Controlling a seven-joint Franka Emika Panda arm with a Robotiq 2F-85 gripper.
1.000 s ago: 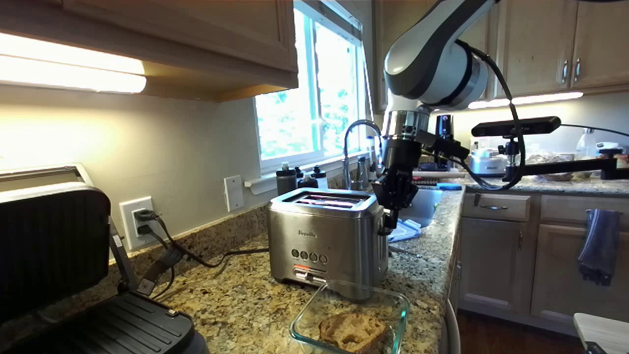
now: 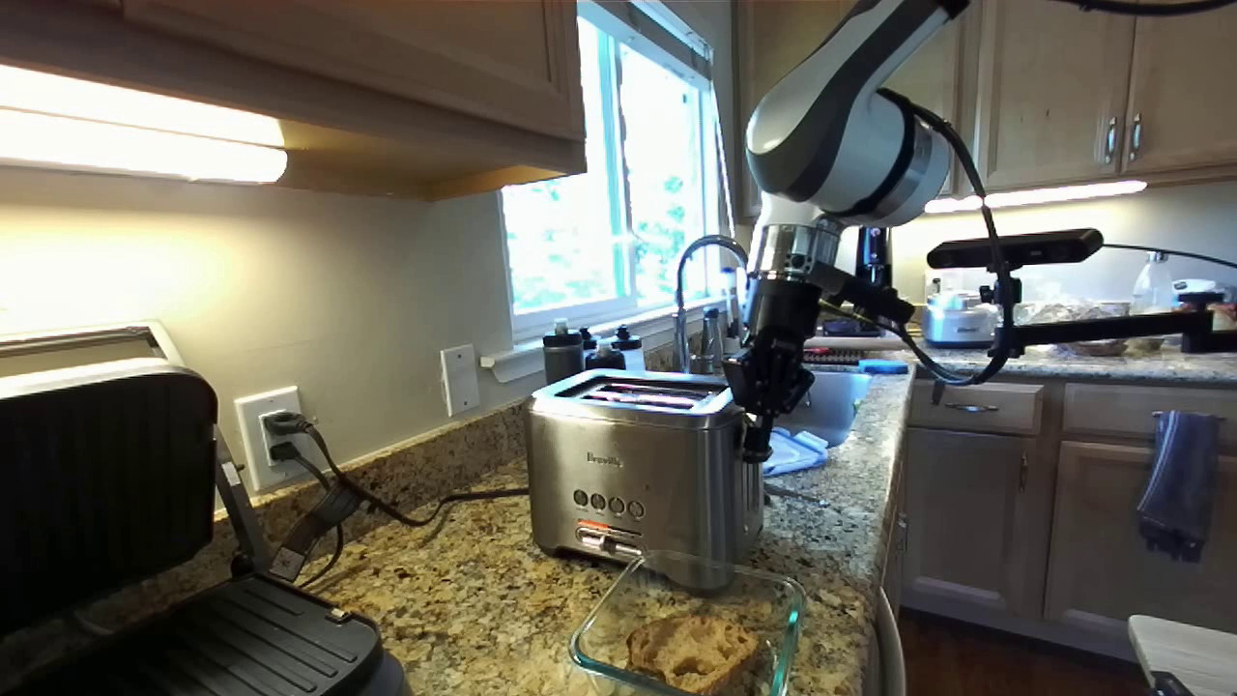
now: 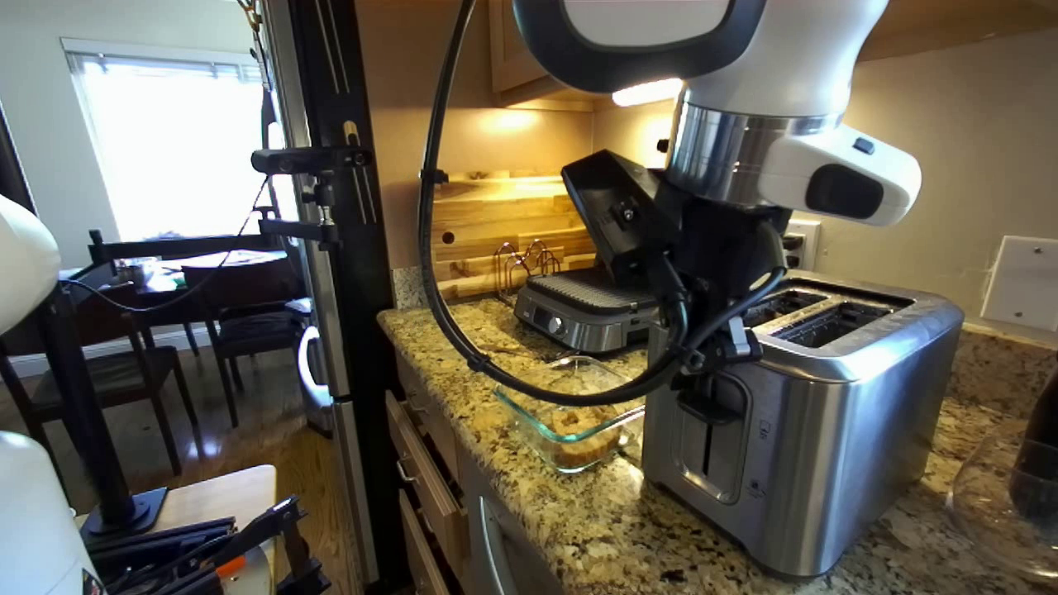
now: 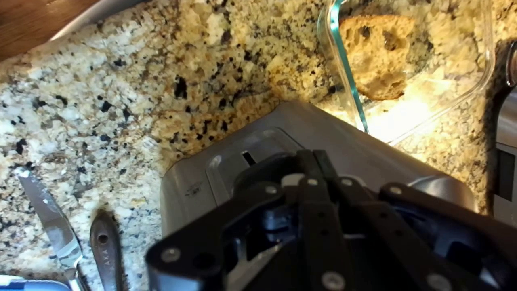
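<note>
A brushed-steel toaster (image 2: 667,481) stands on the granite counter, its empty-looking slots (image 3: 838,322) facing up. On its end wall a black lever (image 3: 710,406) sits near the top of a vertical track. My gripper points down at this end of the toaster, shut, with nothing showing between its fingers. In exterior view 2 it hangs just above the lever; whether it touches it I cannot tell. A glass dish (image 2: 791,615) beside the toaster holds a slice of bread (image 2: 692,652), also seen in the wrist view.
A black grill (image 2: 261,632) stands open beyond the dish. A table knife (image 4: 51,218) and a dark handle (image 4: 106,247) lie on the counter near the toaster. The toaster's power cord (image 2: 446,501) runs to the wall outlet.
In exterior view 1 the arm and gripper have shifted slightly to the left, closer against the toaster's end. The toaster, its lever panel and the bread dish look unmoved.
</note>
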